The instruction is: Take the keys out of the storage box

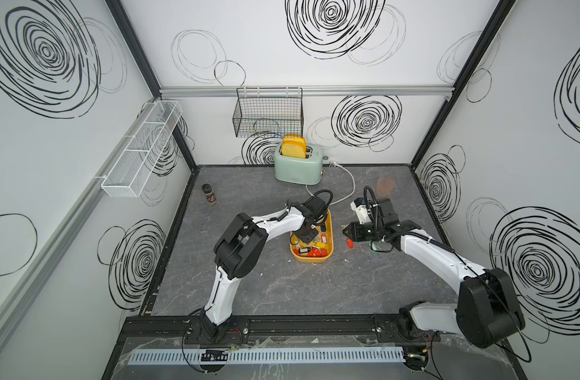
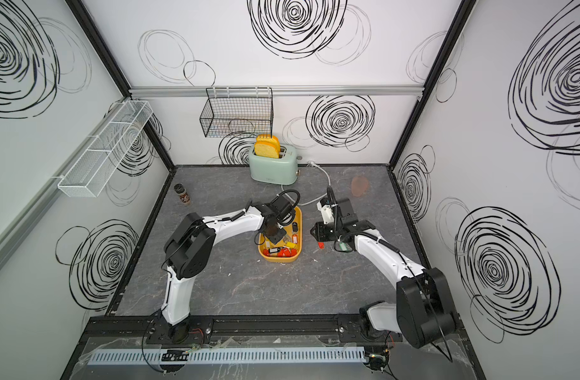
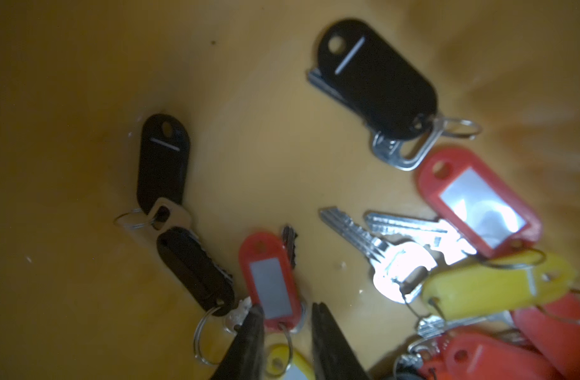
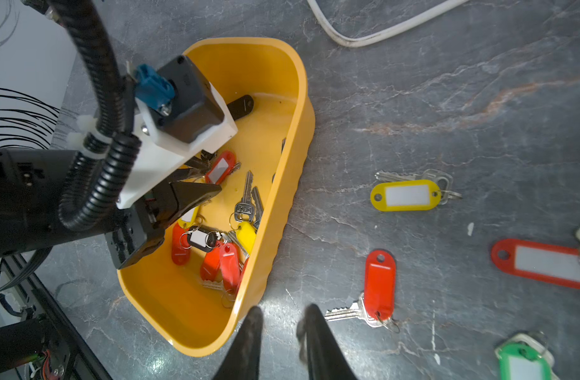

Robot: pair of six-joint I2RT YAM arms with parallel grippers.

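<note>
The yellow storage box (image 4: 290, 171) holds several keys with coloured tags. My left gripper is inside it, fingers part open. Between and just past its fingertips lie the lower end of a red tag (image 3: 271, 285) and its ring; a yellow tag (image 3: 296, 370) shows lower down between the fingers. Whether the fingers touch them is unclear. Black tags (image 3: 163, 158) lie to the left. My right gripper, part open and empty, hovers over the table right of the box. Outside the box, a red-tagged key (image 4: 379, 285) and a yellow-tagged key (image 4: 407, 195) lie on the table.
Another red tag (image 4: 543, 262) and a green tag (image 4: 524, 364) lie further right on the table. A toaster (image 1: 298, 167) stands behind the box, its white cable (image 4: 365, 41) curving across the table. The front of the table is clear.
</note>
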